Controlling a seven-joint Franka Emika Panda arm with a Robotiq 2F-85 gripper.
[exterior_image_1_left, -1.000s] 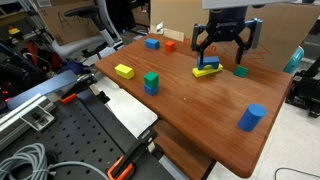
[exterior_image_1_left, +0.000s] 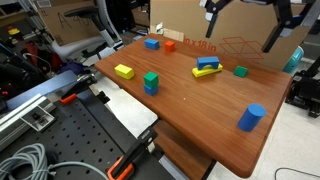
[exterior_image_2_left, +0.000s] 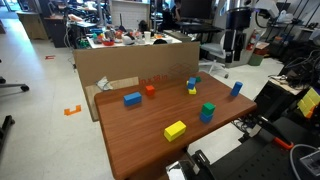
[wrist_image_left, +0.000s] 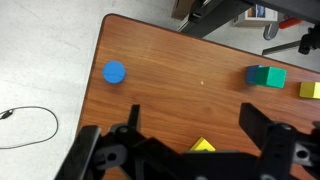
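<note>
My gripper (exterior_image_1_left: 238, 47) hangs open high over the table, its two fingers wide apart with nothing between them. Below and to its left in exterior view 1, a blue block (exterior_image_1_left: 208, 62) lies on top of a yellow block (exterior_image_1_left: 207, 71). From the wrist, the yellow block (wrist_image_left: 203, 145) peeks out at the lower edge, mostly cut off by the gripper body. A blue cylinder (exterior_image_1_left: 251, 117) stands upright near the table's right corner. Closer to the front edge, a green block (exterior_image_1_left: 151, 77) sits on a blue one (exterior_image_1_left: 150, 88).
A small green block (exterior_image_1_left: 240, 71) lies to the right of the blue-and-yellow stack. Farther left are a yellow block (exterior_image_1_left: 124, 72), a red block (exterior_image_1_left: 169, 46) and a blue block (exterior_image_1_left: 152, 43). A cardboard panel (exterior_image_2_left: 110, 75) borders the table's back. The table's middle is bare.
A second ago the gripper was low around the blue block, which looked tilted. It has risen clear, and the block now rests on the yellow one.
</note>
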